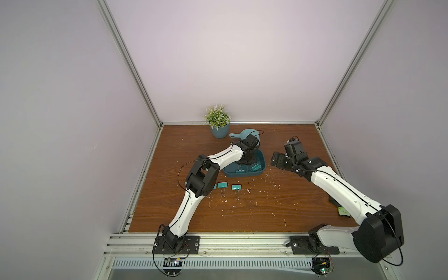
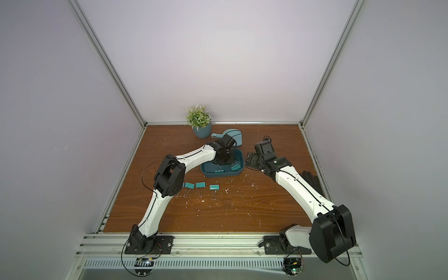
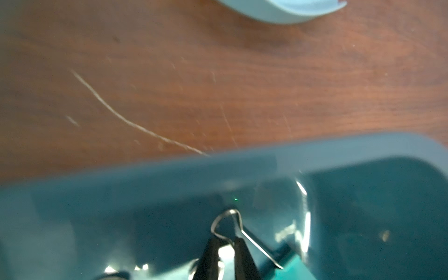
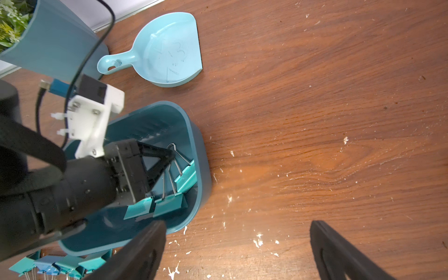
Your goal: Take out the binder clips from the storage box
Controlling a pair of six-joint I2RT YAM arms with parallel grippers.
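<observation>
The teal storage box holds several binder clips, their wire handles pointing up and back. My left gripper is down inside the box among the clips, its fingertips slightly apart by a wire handle; whether it grips anything is unclear. A row of clips lies on the table in front of the box, handles toward the front. My right gripper stands open over the table to the right of the box, with nothing between its fingers.
A plant in a pot and a light-blue dustpan sit behind the box. Small white bits are scattered on the wood table. The table's middle right has a dark glove-like item lying beneath my right arm.
</observation>
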